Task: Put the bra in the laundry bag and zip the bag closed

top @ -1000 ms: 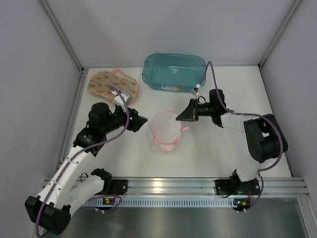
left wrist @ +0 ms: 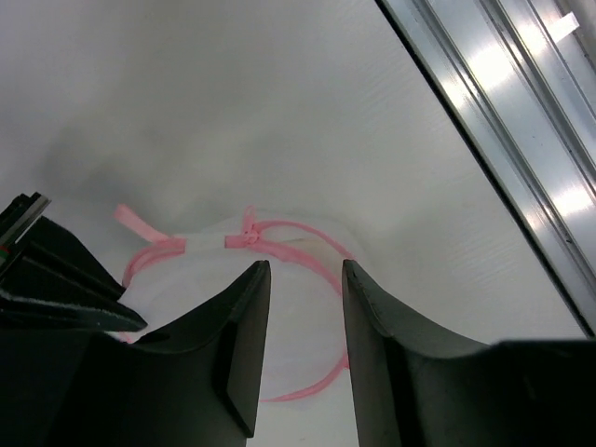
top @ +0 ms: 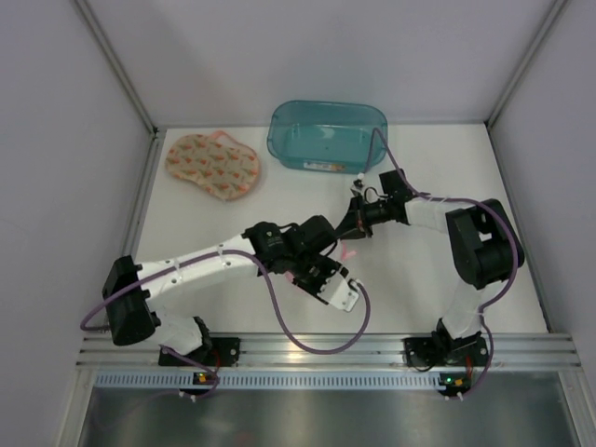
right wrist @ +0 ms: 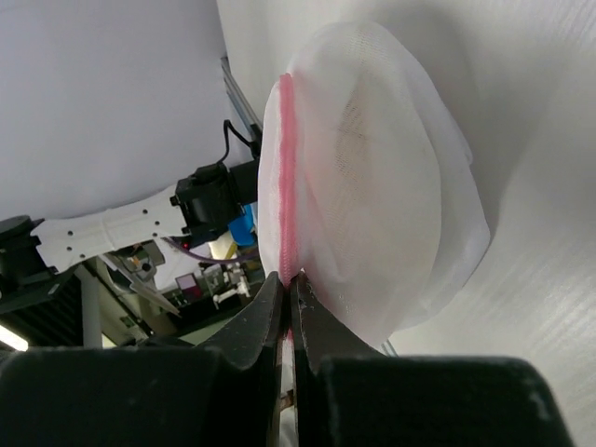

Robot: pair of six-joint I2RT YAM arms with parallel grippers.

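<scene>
The white mesh laundry bag [left wrist: 289, 326] with pink trim lies below my left gripper, whose fingers are part open with nothing gripped between them. From above, the left arm covers most of the bag, and only a bit of its pink tab [top: 347, 251] shows. My right gripper is shut on the bag's pink-edged rim, with the mesh [right wrist: 382, 158] raised into a rounded fold. A tan patterned cloth piece with a pink strap, apparently the bra [top: 212, 165], rests at the back left. The inside of the bag is mostly hidden.
An empty-looking teal bin [top: 326, 140] stands at the back middle. A metal rail [top: 317, 349] runs along the table's front edge. Bare table [top: 447, 154] shows at the back right, and the front right is clear too.
My left arm has swung from the left side across over the bag, now hiding it from above. The right gripper has barely moved. The tan cloth lies where it was.
</scene>
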